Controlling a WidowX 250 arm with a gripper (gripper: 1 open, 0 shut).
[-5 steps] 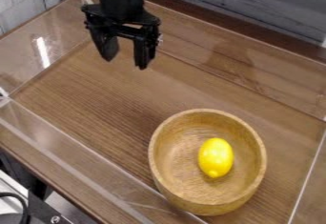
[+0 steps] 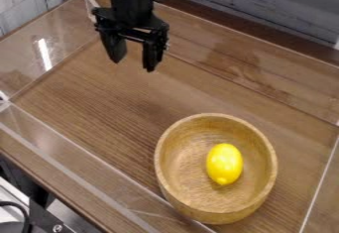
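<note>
A black robot arm reaches in from the top of the view, its gripper [image 2: 133,49] hanging over the upper left of the wooden surface, open, with nothing visible between its fingers. At the lower right a round tan bowl [image 2: 183,192] holds a yellow oval object [image 2: 224,163], like a lemon.
The wooden surface [image 2: 106,128] is clear across the middle and left. Raised wooden walls [image 2: 265,9] bound it at the back. Some black cables lie at the bottom left corner.
The arm and gripper have moved only slightly, appearing a little smaller and no higher. The bowl and yellow object have not moved.
</note>
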